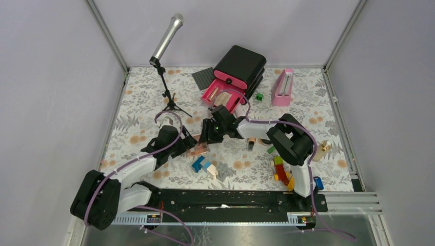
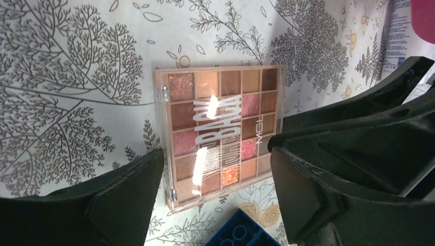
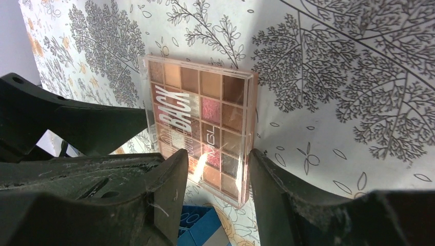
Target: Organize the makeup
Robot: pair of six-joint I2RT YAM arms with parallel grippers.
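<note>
The clear-lidded eyeshadow palette (image 1: 198, 148) lies on the flowered cloth between my two grippers. My left gripper stands part open, its fingers (image 2: 128, 200) on either side of the palette in the left wrist view. My right gripper is also part open, with the edge of the palette (image 3: 215, 110) reaching between its fingertips. Whether any finger presses on the palette I cannot tell. A pink drawer (image 1: 208, 96) juts out of the black organizer (image 1: 240, 64), with some slim items lying in it.
Blue bricks (image 1: 198, 163) and a pale brick lie just in front of the palette. Colourful blocks (image 1: 280, 171) sit front right, near a gold bottle (image 1: 321, 150). A microphone stand (image 1: 166, 95) rises back left; a pink holder (image 1: 282, 92) stands back right. Cloth at far left is clear.
</note>
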